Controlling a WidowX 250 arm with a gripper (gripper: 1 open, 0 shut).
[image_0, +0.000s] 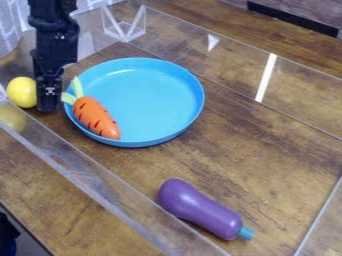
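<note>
My black gripper (48, 92) is at the upper left, its fingers lowered to the table just right of a yellow lemon-like toy (23, 92). Whether anything sits between the fingers is unclear. An orange toy carrot (96, 118) with a pale green top lies on the left side of a blue plate (154, 107), near my gripper.
A purple toy eggplant (197, 206) lies at the lower right. Clear walls edge the wooden surface (254, 135) along the left and back. The middle right of the surface is bare.
</note>
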